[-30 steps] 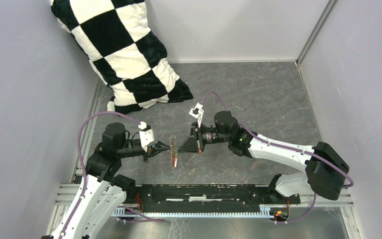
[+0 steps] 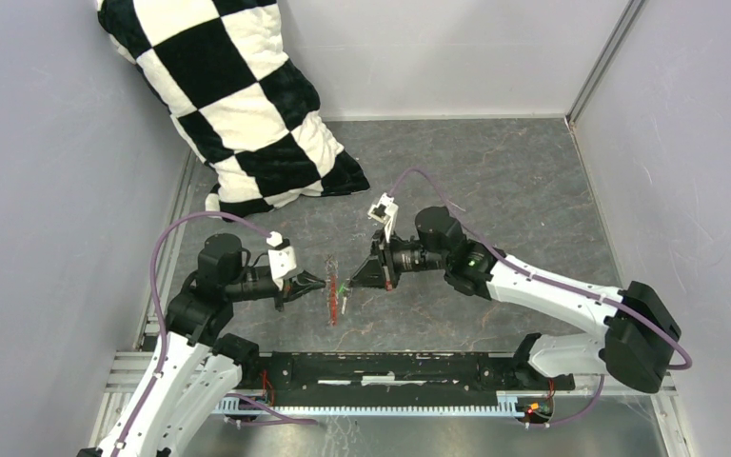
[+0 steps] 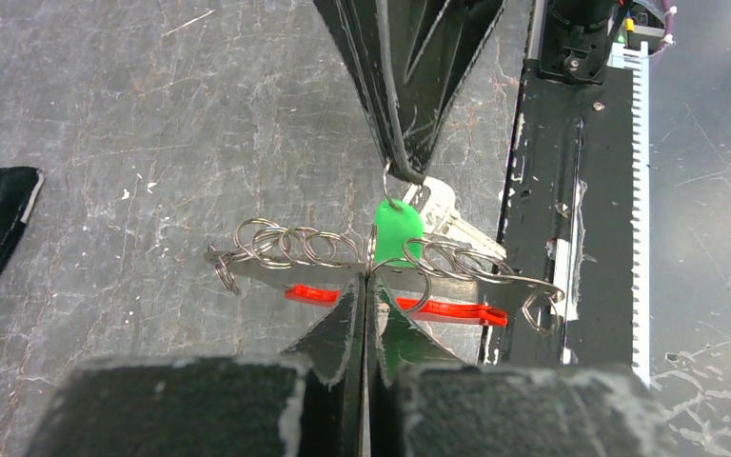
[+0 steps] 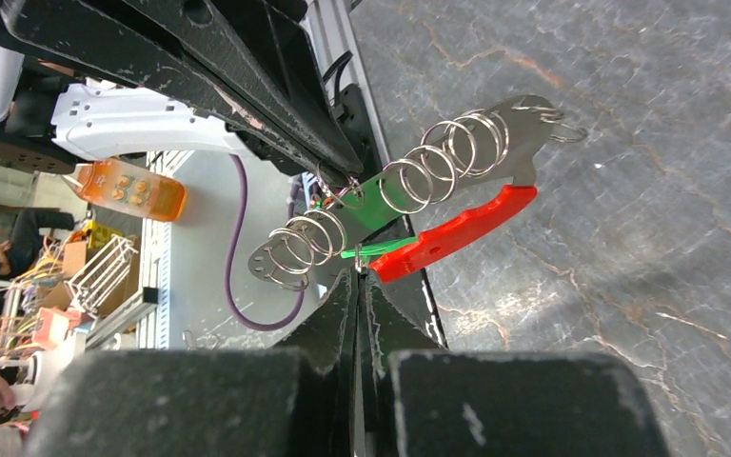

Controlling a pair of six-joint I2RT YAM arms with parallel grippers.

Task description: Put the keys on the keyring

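Across the middle of the left wrist view lies a grey metal strip (image 3: 266, 275) with several wire rings along its edge and a red handle (image 3: 452, 310) beneath. My left gripper is shut at the strip's middle, on a ring there. Facing it, my right gripper is shut on a small ring that carries a green tag (image 3: 397, 221) and silver keys (image 3: 471, 235). From the right wrist, the tag (image 4: 378, 248) appears almost edge-on near the red handle (image 4: 466, 230). I cannot tell whether tag and strip touch.
A black-and-white checkered pillow (image 2: 233, 95) leans at the back left. The grey floor (image 2: 495, 171) is clear behind and to the right. A black rail (image 2: 390, 367) runs along the front edge.
My right gripper has drawn back to the right from the strip with the tag and keys. The left arm and the strip have stayed put.
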